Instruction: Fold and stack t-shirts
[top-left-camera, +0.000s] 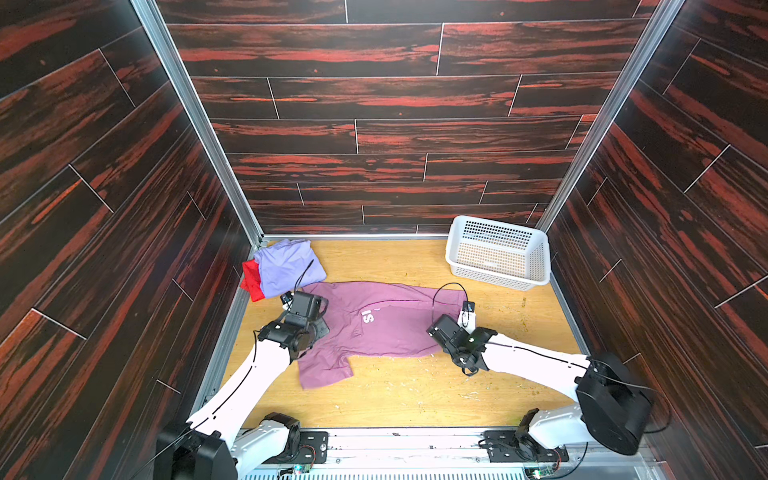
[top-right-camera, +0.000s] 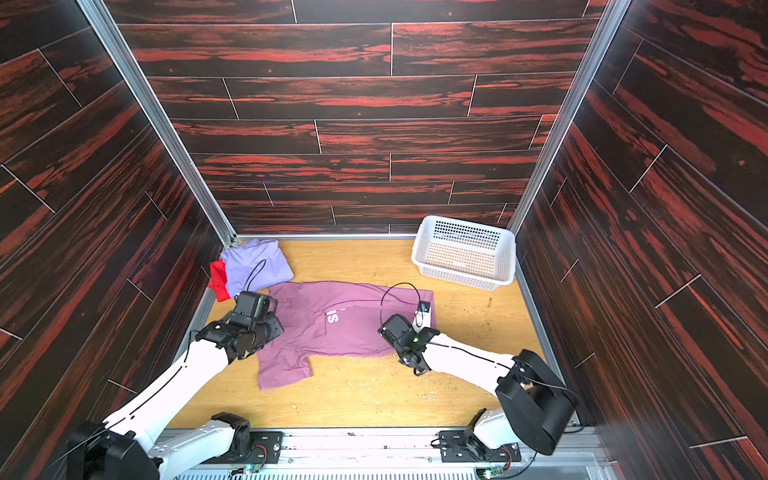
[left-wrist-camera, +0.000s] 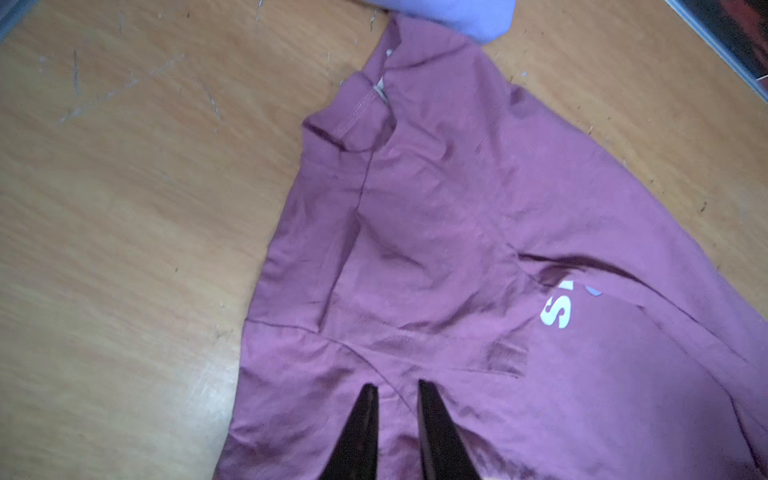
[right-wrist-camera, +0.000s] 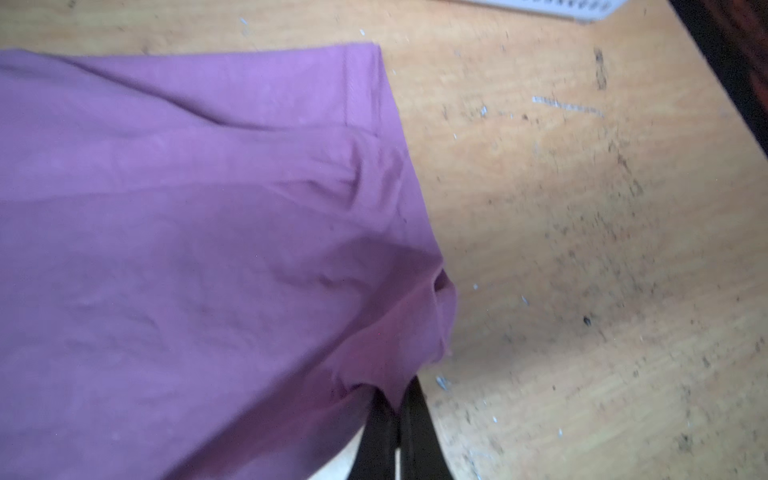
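A mauve t-shirt (top-left-camera: 400, 328) with white lettering lies across the table, its upper part partly folded over and a sleeve reaching toward the near left. My left gripper is above its left part in the left wrist view, fingertips apart with a narrow gap; nothing clearly held shows between them. My right gripper is shut on a lifted, bunched edge of the mauve t-shirt at its near right. A lavender cloth (top-left-camera: 288, 264) and a red cloth (top-left-camera: 249, 276) lie at the back left.
A white plastic basket (top-left-camera: 496, 276) stands at the back right. The wooden table (top-left-camera: 384, 256) is clear along the back middle and front middle. Walls close in on both sides and behind.
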